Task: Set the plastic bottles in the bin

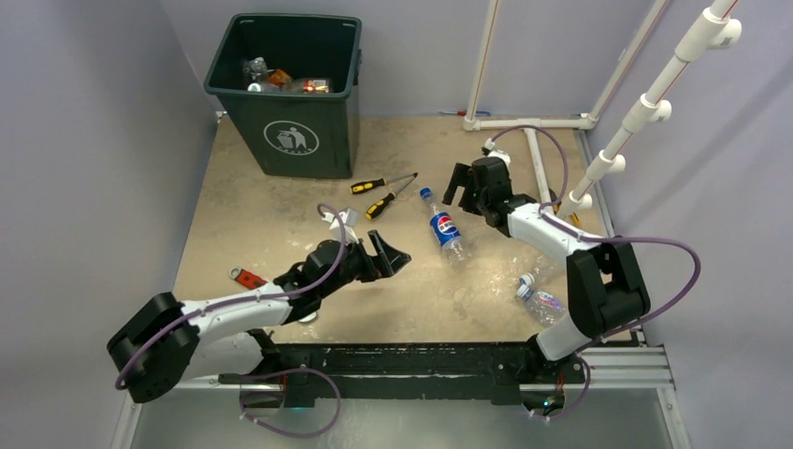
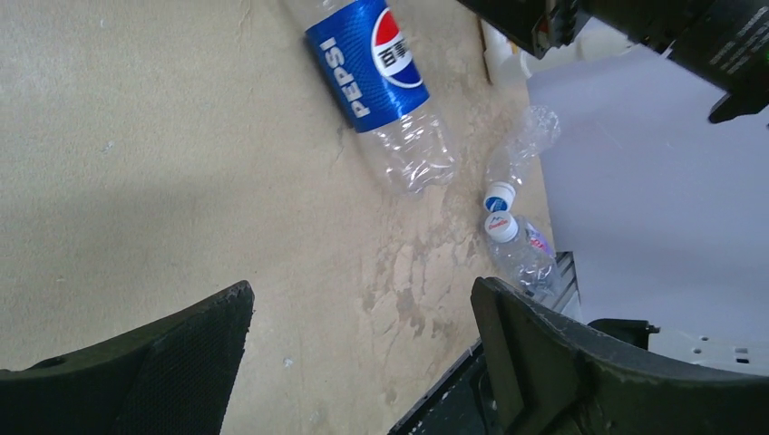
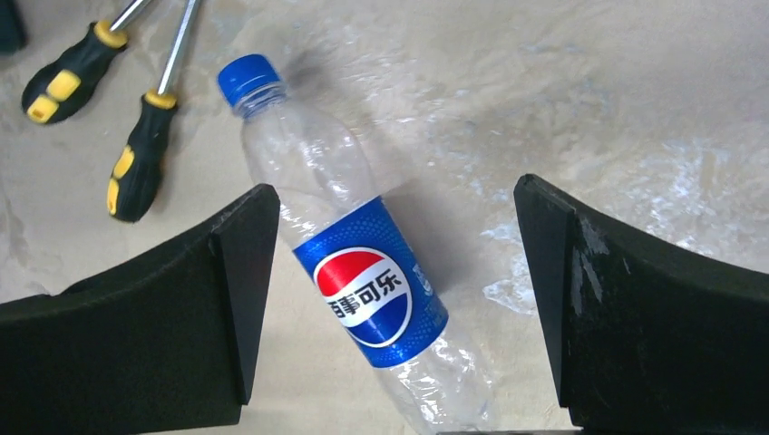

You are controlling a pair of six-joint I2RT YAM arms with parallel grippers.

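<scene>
An empty Pepsi bottle (image 1: 443,226) with a blue cap lies diagonally mid-table, label up, between the grippers. My open left gripper (image 1: 382,257) is left of it, empty, pointed toward it. My open right gripper (image 1: 459,185) hangs above and right of the bottle; in its wrist view the bottle (image 3: 366,292) shows between and below the fingers, with no grip visible. Two clear bottles, an upper one (image 2: 519,154) and a lower one (image 2: 524,258), lie at the right front. The green bin (image 1: 309,140) stands at the back left, bottles and cans inside.
Two screwdrivers (image 1: 382,206) lie between bin and Pepsi bottle. A red tool (image 1: 248,279) is at the left front, partly behind the left arm. A white pipe frame (image 1: 636,117) borders the back right. The front middle of the table is clear.
</scene>
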